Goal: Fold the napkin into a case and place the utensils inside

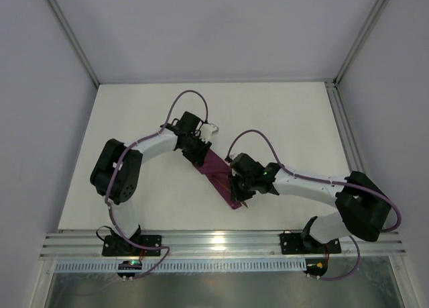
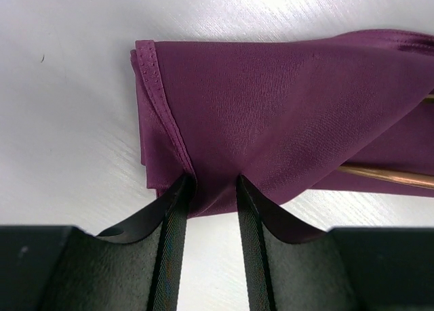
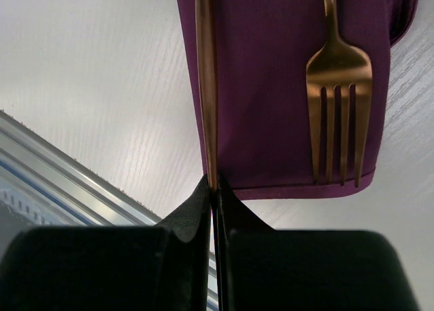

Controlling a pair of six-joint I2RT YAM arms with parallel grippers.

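Note:
The folded purple napkin [image 1: 211, 167] lies diagonally on the white table. My left gripper is slightly open on its hemmed upper section, which forms a pocket over part of the utensils. My right gripper is shut on a long copper utensil [image 3: 207, 87] that runs along the napkin's edge; its far end is out of the right wrist view. A copper fork [image 3: 339, 67] lies beside it on the napkin, tines toward the open edge. In the left wrist view a copper shaft [image 2: 380, 174] goes under the pocket's diagonal edge.
The table [image 1: 281, 113] is clear at the back and on the left. A metal rail [image 1: 208, 235] runs along the front edge, close to the napkin's near end. Both arms reach over the middle.

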